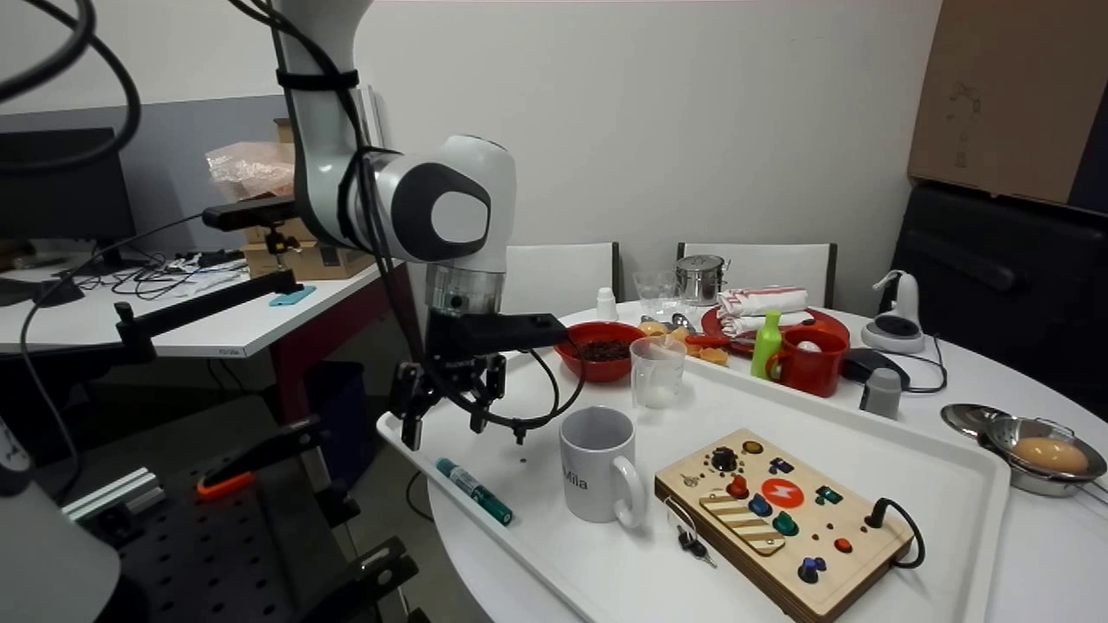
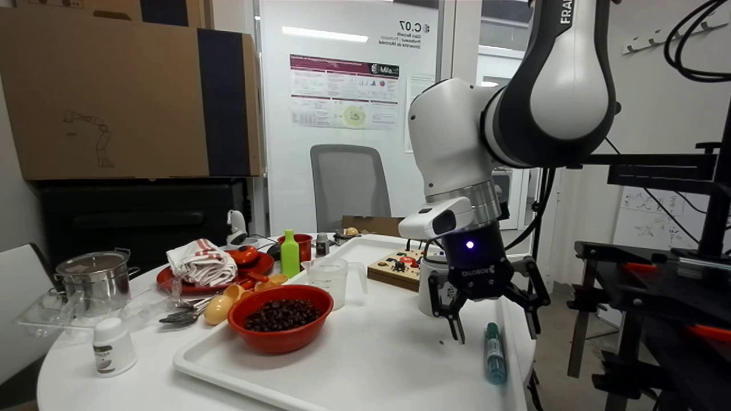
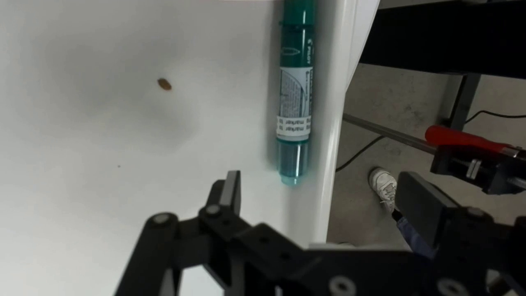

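Observation:
A green marker (image 1: 474, 490) with a white label lies on the white tray (image 1: 540, 561), close along its raised edge. My gripper (image 1: 444, 427) is above that side of the tray, its fingers wide apart and empty. In the wrist view the marker (image 3: 296, 98) lies ahead of the fingers, nearer the tray's rim; one finger (image 3: 230, 192) is over the tray and the other finger (image 3: 419, 207) is out past the rim, over the floor. Exterior view 2 shows the gripper (image 2: 498, 335) beside and above the marker (image 2: 494, 353), apart from it.
A grey-white mug (image 1: 599, 467) stands near the marker. Farther off are a wooden control box (image 1: 789, 519), a clear measuring cup (image 2: 329, 281) and a red bowl (image 2: 279, 335) of dark beans. Bare tray surface lies between bowl and marker. A small brown speck (image 3: 164, 84) sits on the tray.

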